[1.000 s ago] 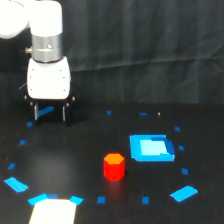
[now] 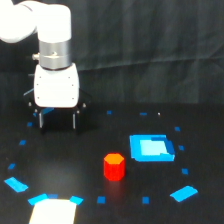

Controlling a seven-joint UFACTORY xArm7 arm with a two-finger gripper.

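Observation:
On the dark table stands a red block (image 2: 114, 167), six-sided in outline, right of and below my gripper in the picture. A shallow blue tray (image 2: 138, 154) with a whitish square inside lies farther right. My gripper (image 2: 58, 121), under the white arm at the upper left, hangs apart from both. Its dark fingers look spread wide, and nothing shows between them.
A pale cream square (image 2: 53, 212) lies at the front left edge. Blue tape strips (image 2: 16, 184) and small blue marks dot the dark surface. Dark curtain fills the back; the table between arm and block looks clear.
My gripper has shifted a little to the right and lower in the picture. The red block, tray and cream square are where they were.

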